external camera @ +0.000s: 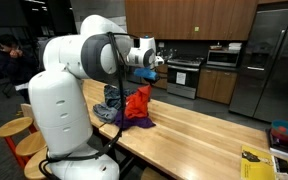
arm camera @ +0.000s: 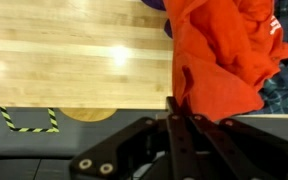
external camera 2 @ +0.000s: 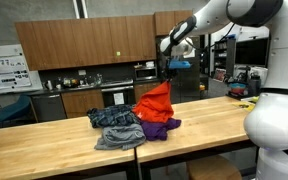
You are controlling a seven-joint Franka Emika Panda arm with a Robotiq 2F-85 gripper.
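Observation:
A red cloth (external camera 2: 156,102) hangs stretched upward in a peak from my gripper, which is shut on a fold of it. In the wrist view the red cloth (arm camera: 216,60) runs from the fingertips toward the upper right. Its lower part seems to rest over a purple cloth (external camera 2: 160,130) on the table. Beside these lie a grey cloth (external camera 2: 121,138) and a dark blue-grey cloth (external camera 2: 114,115), both crumpled. Part of a dark patterned cloth (arm camera: 286,90) shows at the wrist view's right edge.
The wooden table (external camera: 199,140) is bare to the right of the cloths in exterior view 1. A yellow sheet (external camera: 257,165) and a blue bowl (external camera: 284,130) sit at its far right end. Stools (external camera: 29,145) stand beside the table's left side.

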